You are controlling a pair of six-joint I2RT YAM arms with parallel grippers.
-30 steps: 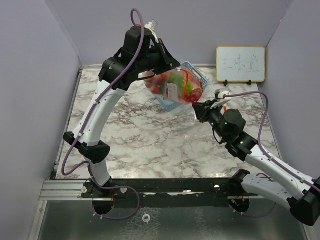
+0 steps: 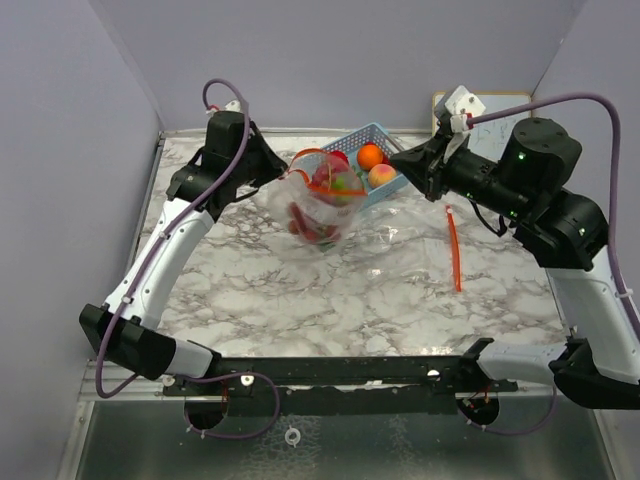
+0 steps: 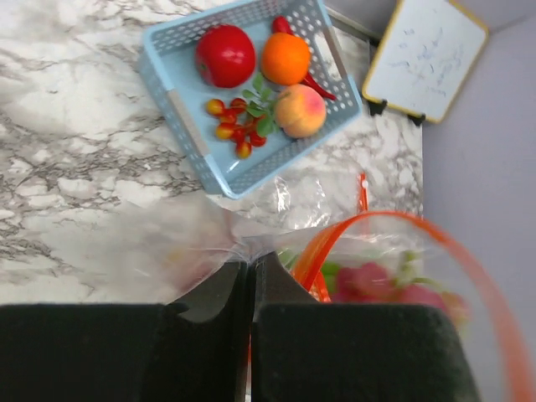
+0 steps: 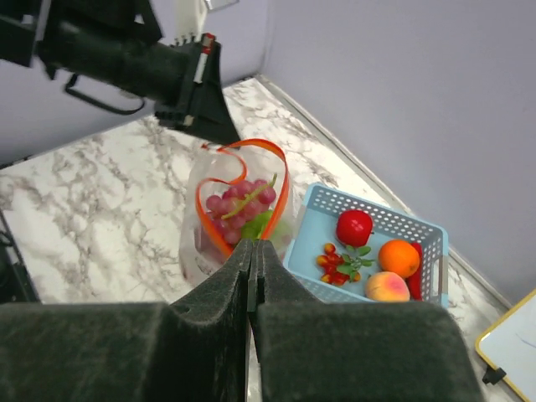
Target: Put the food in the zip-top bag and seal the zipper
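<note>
A clear zip bag (image 2: 345, 215) with an orange zipper rim hangs from my left gripper (image 2: 284, 175), which is shut on its film edge. In the left wrist view the film (image 3: 226, 230) bunches at the fingertips. The bag mouth is open. Pink grapes (image 4: 243, 201) and something green (image 4: 257, 224) show inside, with reddish food low down. To the right of the bag, raised above the table, my right gripper (image 2: 396, 163) is shut; nothing shows between its fingertips.
Behind the bag sits a blue basket (image 3: 188, 138) with a tomato (image 3: 225, 56), an orange (image 3: 286, 59), a peach (image 3: 300, 111), cherry tomatoes and a red chilli. Another clear bag with an orange zipper (image 2: 454, 250) lies flat at right. The front table is clear.
Bag and left gripper have moved left and lower, and the bag has swung from tilted to hanging more upright. The right gripper, earlier at the bag's rim, is now apart and larger in view.
</note>
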